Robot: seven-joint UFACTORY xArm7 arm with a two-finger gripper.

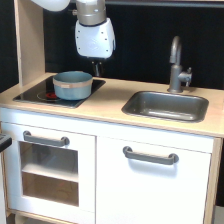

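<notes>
A blue-grey pot (72, 88) stands upright on the black stove top (40, 93) at the left of the counter. My gripper (98, 69) points down just behind and to the right of the pot, its dark fingers small against the black back wall. Whether they are open or shut cannot be made out. Nothing is seen hanging from them. The pot's inside is mostly hidden by its rim at this angle.
A metal sink (166, 105) with a tall grey faucet (179, 66) takes up the counter's right side. Bare wooden counter (110, 98) lies between stove and sink. Below are a windowed oven door (48, 168) and a white cabinet door (150, 190), both closed.
</notes>
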